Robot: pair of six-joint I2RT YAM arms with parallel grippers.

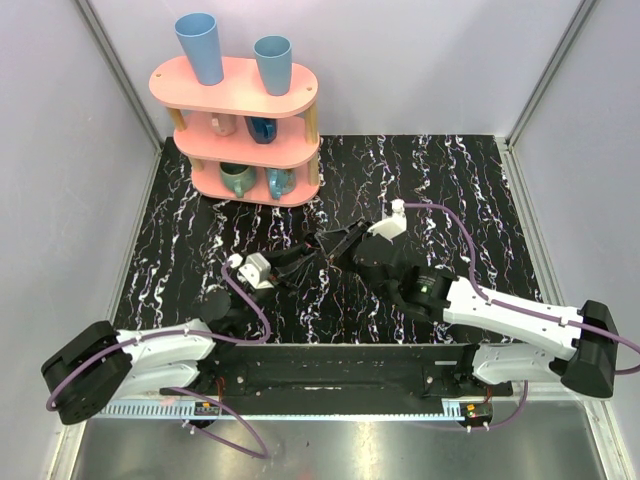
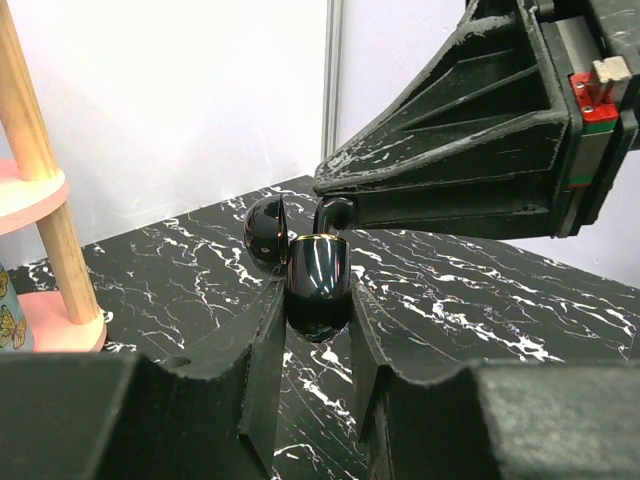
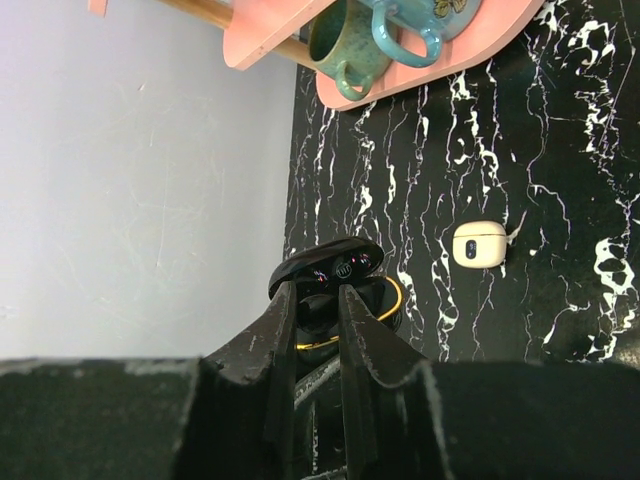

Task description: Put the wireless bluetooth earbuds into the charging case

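Note:
My two grippers meet above the middle of the table. In the left wrist view my left gripper is shut on a glossy black charging case (image 2: pixel 317 285). Beside and behind it, a second glossy black piece (image 2: pixel 265 235) shows, and my right gripper reaches in from the upper right with its fingertips at these pieces. In the right wrist view the right gripper is shut on a black earbud piece, partly hidden by its fingertips, with a black lid (image 3: pixel 325 262) just behind. Whether an earbud is seated in the case cannot be told.
A cream-coloured small case (image 3: pixel 479 244) lies on the marble-patterned table (image 1: pixel 450 170). A pink shelf (image 1: pixel 230 85) with cups and mugs stands at the back left. White walls bound the table; the back right is clear.

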